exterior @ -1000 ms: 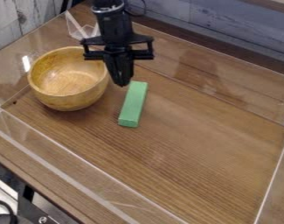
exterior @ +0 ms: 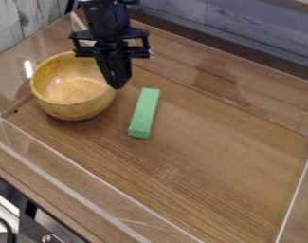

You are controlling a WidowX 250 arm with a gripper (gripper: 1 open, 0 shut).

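My gripper (exterior: 117, 74) hangs over the back right rim of a yellow-orange bowl (exterior: 70, 100), at upper left, its narrow dark tip pointing down and shut, with nothing visible between its fingers. A green rectangular block (exterior: 143, 113) lies on the wooden surface just to the right of the bowl, below and right of the gripper, apart from it.
The wooden table (exterior: 213, 166) is bare across its right and front parts. Pale walls (exterior: 244, 28) border it at the back, and a rim runs along the left and right edges. A dark cable lies at the bottom left corner.
The arm and gripper have moved up and to the left, away from above the green block. The bowl and block appear unmoved.
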